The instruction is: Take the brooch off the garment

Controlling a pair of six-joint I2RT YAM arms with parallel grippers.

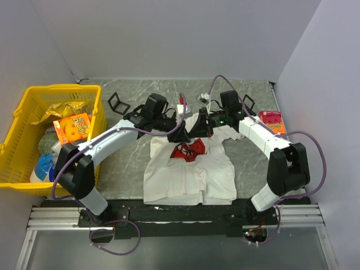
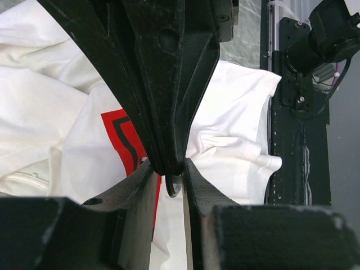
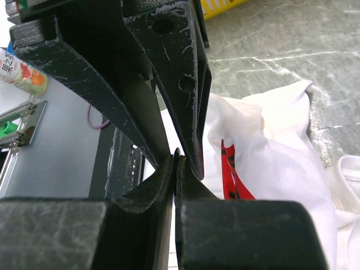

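Observation:
The white garment with a red-and-black print lies on the table. Over its upper part, my left gripper and right gripper meet tip to tip. In the left wrist view a small, shiny dark piece, apparently the brooch, shows at the left fingertips, which are shut on it. The right wrist view has a thin dark tip standing up between the right fingers, also shut; it looks like part of the brooch. The fingers hide most of the brooch, and whether it still touches the cloth cannot be told.
A yellow basket of packages stands at the left, under the left arm. An orange-red packet lies at the right edge of the table. Bare grey tabletop shows on both sides of the garment.

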